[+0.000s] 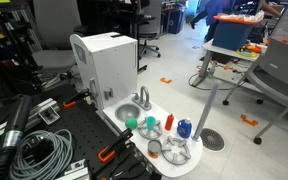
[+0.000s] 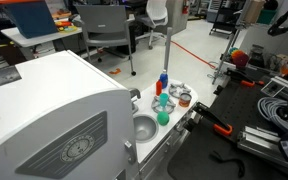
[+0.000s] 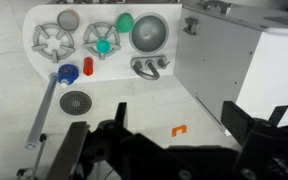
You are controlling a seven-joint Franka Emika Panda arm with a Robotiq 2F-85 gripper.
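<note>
In the wrist view my gripper stands open at the bottom edge, its dark fingers wide apart and nothing seen between them. Beyond it lies a white toy kitchen counter with a grey sink (image 3: 149,33), a faucet (image 3: 151,67) and two burners (image 3: 54,41). A teal item (image 3: 103,46) sits on one burner, with a green item (image 3: 125,22) between it and the sink. Beside the burners are a red bottle (image 3: 88,66), a blue bottle (image 3: 68,74) and a small round can (image 3: 68,19). The gripper is apart from all of them.
A white cabinet (image 1: 106,67) stands at the sink end of the counter. A grey post (image 1: 204,112) rises near the bottles. Black table (image 1: 74,128) borders the counter, with a coiled cable (image 1: 41,155) on it. Open floor lies on the far side.
</note>
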